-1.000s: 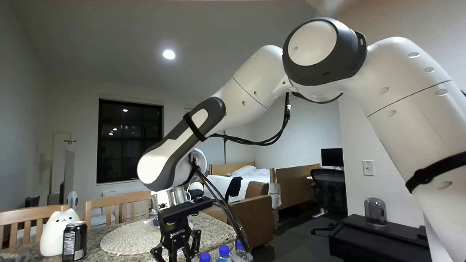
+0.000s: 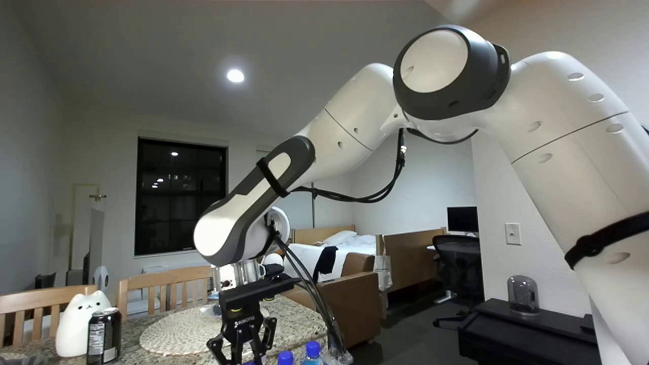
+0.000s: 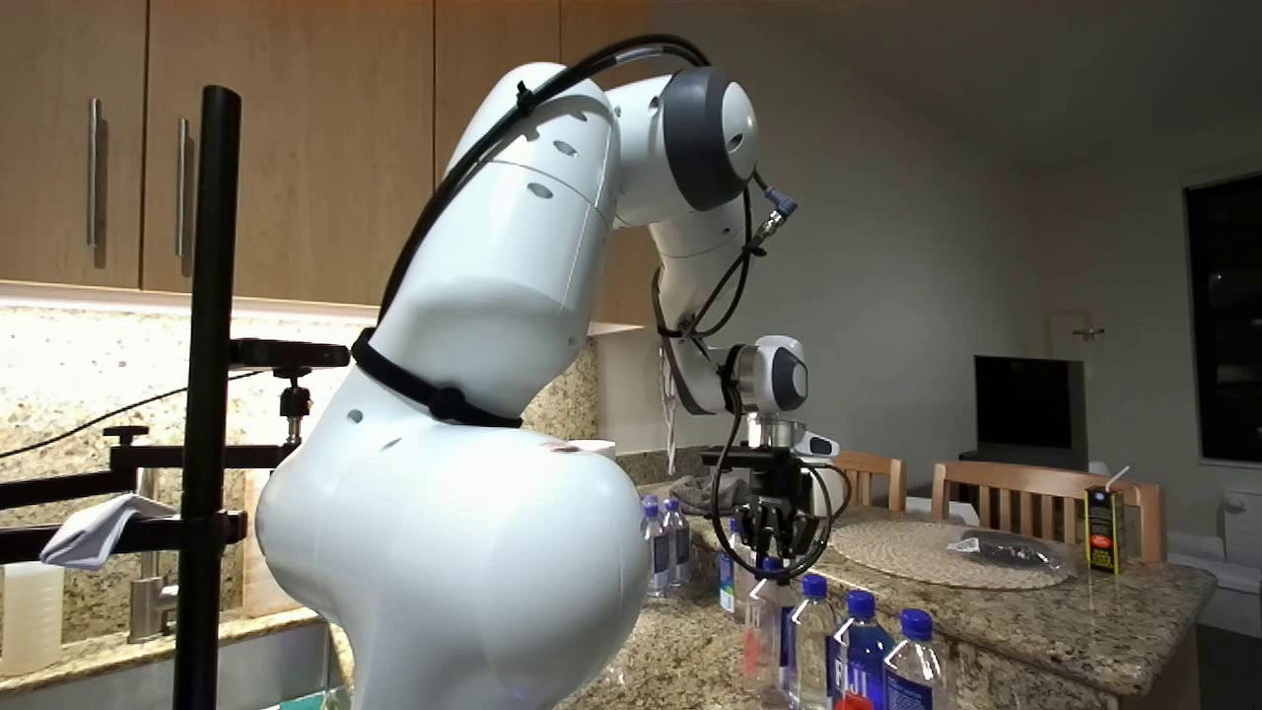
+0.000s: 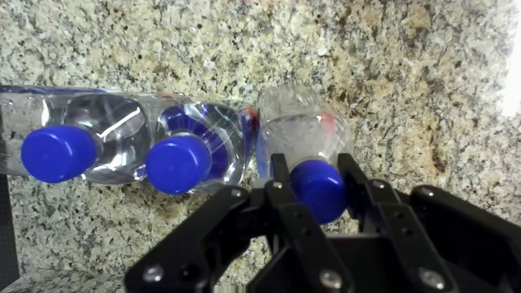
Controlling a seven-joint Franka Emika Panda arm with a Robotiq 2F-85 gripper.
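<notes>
In the wrist view, a clear water bottle (image 4: 298, 124) has its blue cap (image 4: 320, 193) between the two fingers of my gripper, which is shut on it. Seen in exterior view 2, the gripper (image 3: 775, 542) hangs over the far end of a row of similar bottles, with the gripped bottle (image 3: 766, 621) beneath it. Whether that bottle's base rests on the counter cannot be told. Exterior view 1 cuts off the fingertips of the gripper (image 2: 240, 356) at the bottom edge, where a little blue shows between them.
Two more blue-capped bottles (image 4: 178, 163) (image 4: 58, 154) stand left of the gripped one in the wrist view. Speckled granite counter (image 4: 415, 97) lies bare to its right. Other bottles (image 3: 666, 544) stand farther back. A woven mat (image 3: 899, 550) and a drink carton (image 3: 1102, 532) lie beyond.
My gripper has shifted slightly up and left in exterior view 1, and a bit of blue now shows at its fingers. The cables beside it have moved across the rightmost bottle's cap.
</notes>
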